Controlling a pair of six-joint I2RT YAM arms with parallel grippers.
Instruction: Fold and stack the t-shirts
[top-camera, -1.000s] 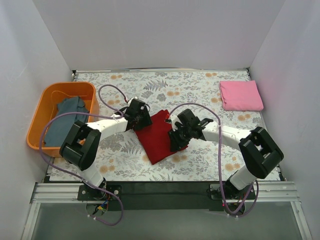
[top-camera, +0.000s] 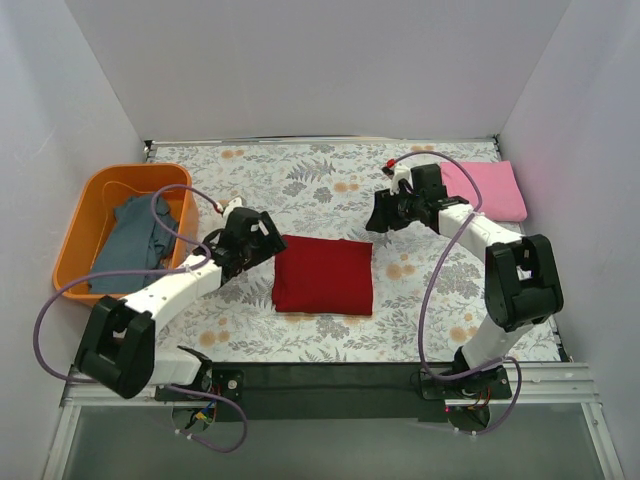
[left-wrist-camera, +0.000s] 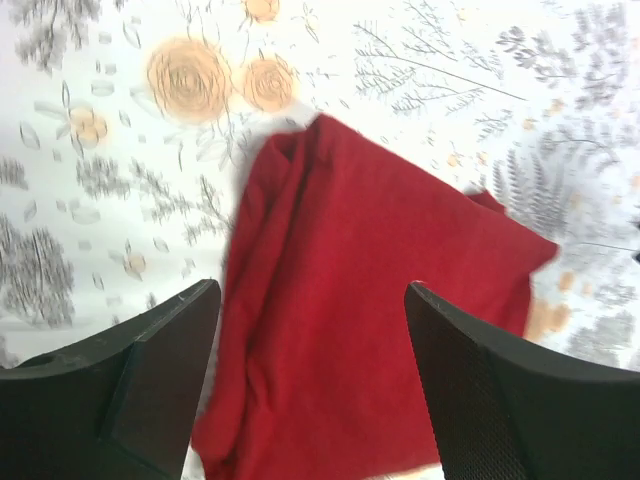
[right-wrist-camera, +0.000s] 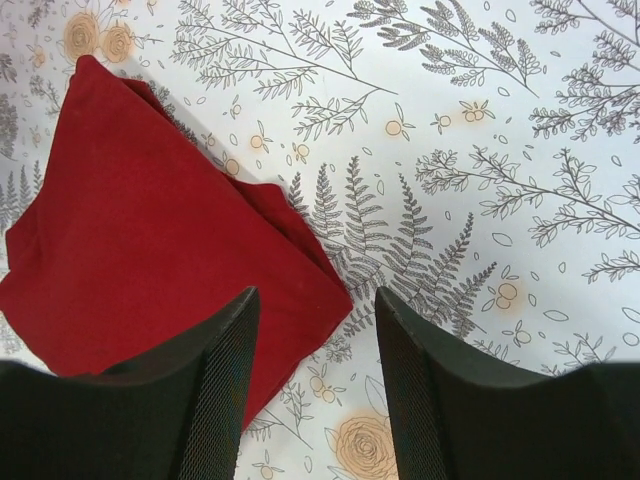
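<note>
A red t-shirt (top-camera: 323, 275), folded to a near-square, lies flat at the middle front of the table; its left edge shows layers in the left wrist view. My left gripper (top-camera: 281, 240) stands open by the shirt's far left corner, with red cloth (left-wrist-camera: 330, 290) below and ahead of its spread fingers. Off the far right corner, my right gripper (top-camera: 372, 226) is open and apart from the cloth. In the right wrist view a shirt corner (right-wrist-camera: 325, 305) lies beneath the gap between its fingers. At the back right lies a folded pink t-shirt (top-camera: 483, 191).
An orange bin (top-camera: 76, 235) with dark blue-grey cloth (top-camera: 137, 243) inside stands at the left. Patterned white covering (top-camera: 300, 170) lies bare behind the red shirt and to its right. Purple cables loop over both arms.
The red shirt was tilted and has been turned square to the table. The right gripper has drawn away from it, toward the back right.
</note>
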